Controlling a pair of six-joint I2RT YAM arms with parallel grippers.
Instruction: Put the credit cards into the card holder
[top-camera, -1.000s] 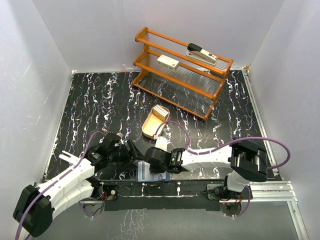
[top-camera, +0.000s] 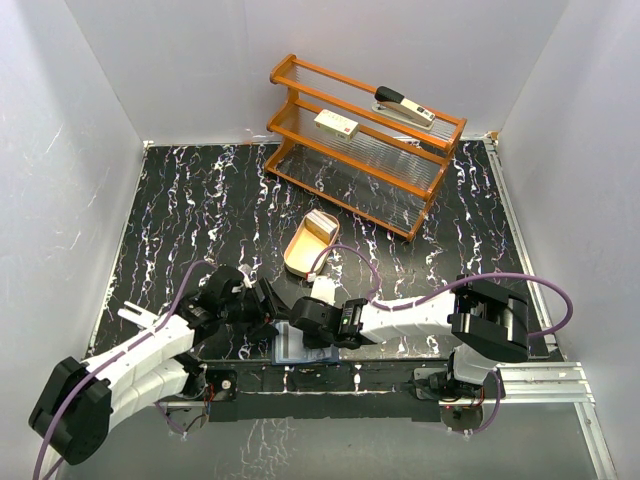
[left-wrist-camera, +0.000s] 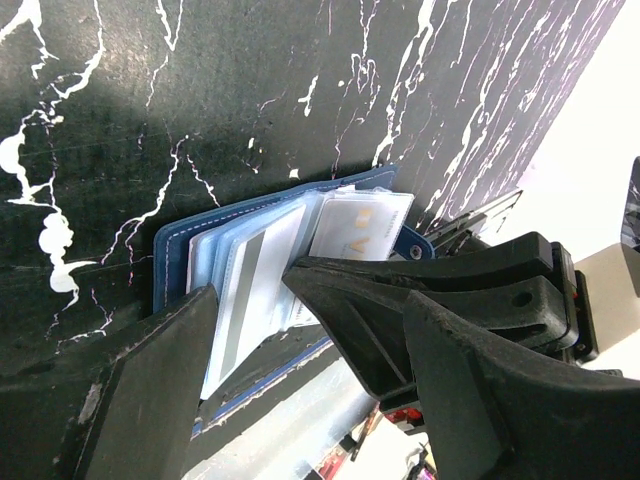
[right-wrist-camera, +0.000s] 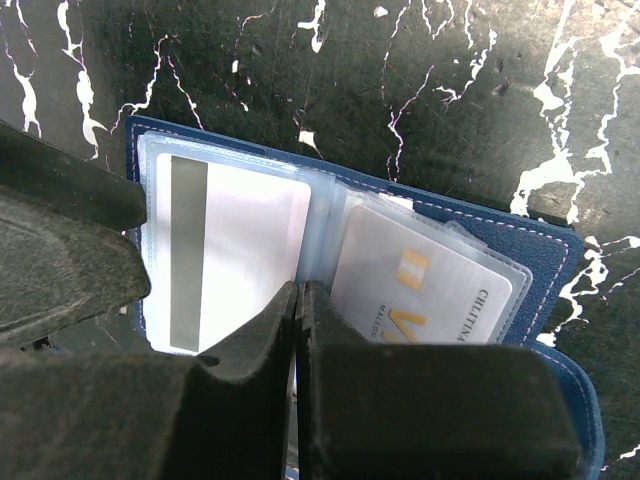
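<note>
The blue card holder (right-wrist-camera: 535, 255) lies open at the table's front edge, with clear sleeves holding a white striped card (right-wrist-camera: 245, 240) and a silver card with yellow marks (right-wrist-camera: 420, 275). My left gripper is open around the holder's sleeves, one finger resting over them. My right gripper is shut, its tips down on the holder between the two cards; nothing shows between them. In the top view both grippers cover much of the holder.
A tan tray (top-camera: 298, 256) with card-like items stands behind the holder. A wooden rack (top-camera: 360, 160) with a stapler (top-camera: 403, 108) and a box (top-camera: 336, 123) stands at the back. The left half of the table is mostly clear.
The right arm's rear part has shifted very slightly over the last second. Otherwise the top view looks almost the same.
</note>
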